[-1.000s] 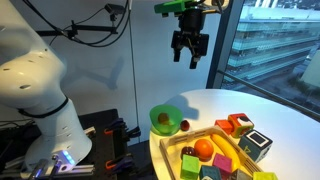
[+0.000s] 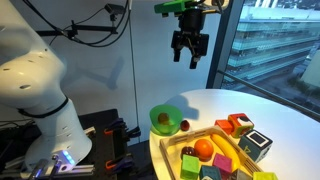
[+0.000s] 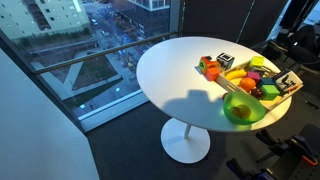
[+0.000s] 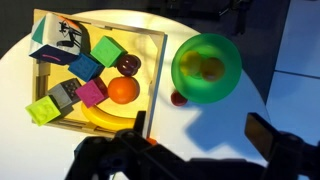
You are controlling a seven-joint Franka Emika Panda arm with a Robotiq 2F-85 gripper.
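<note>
High over the table, my gripper (image 2: 189,56) points downward and stands open. Its two dark fingers show wide apart at the bottom of the wrist view, with nothing seen between them. Below is a green bowl (image 4: 207,69) holding yellow and brownish roundish pieces (image 4: 212,69). A small dark red round thing (image 4: 178,99) lies on the white table just outside the bowl. Beside it stands a shallow wooden box (image 4: 157,75) with an orange (image 4: 123,90), a dark plum-like fruit (image 4: 128,65), a banana (image 4: 107,120) and several coloured blocks, among them a green block (image 4: 108,51).
Red blocks (image 2: 240,122) and a dark-and-white patterned cube (image 2: 256,146) stand near the box. Much of the white round table (image 3: 180,75) is bare. A window (image 2: 275,45) lies beyond it.
</note>
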